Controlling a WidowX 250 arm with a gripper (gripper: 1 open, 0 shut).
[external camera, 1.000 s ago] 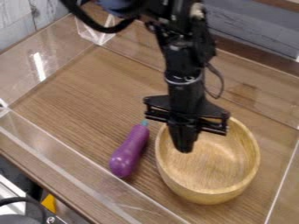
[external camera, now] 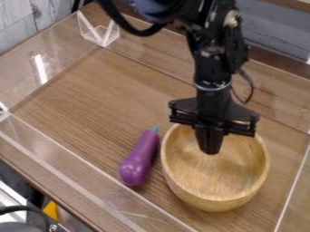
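Note:
My black gripper (external camera: 212, 122) hangs over the back half of a pale yellow bowl (external camera: 216, 181), pointing down, its fingers shut with nothing visible between them. A purple eggplant (external camera: 140, 161) with a green tip lies on the wooden surface just left of the bowl.
A small clear plastic stand (external camera: 100, 27) stands at the back left. The wooden counter (external camera: 72, 109) is clear left of the eggplant and behind it. Its edges show at the left and at the back right. A small yellow object sits at the lower left.
Over the last second the gripper moved to the right over the bowl's back half. The bowl and eggplant look nearly unmoved.

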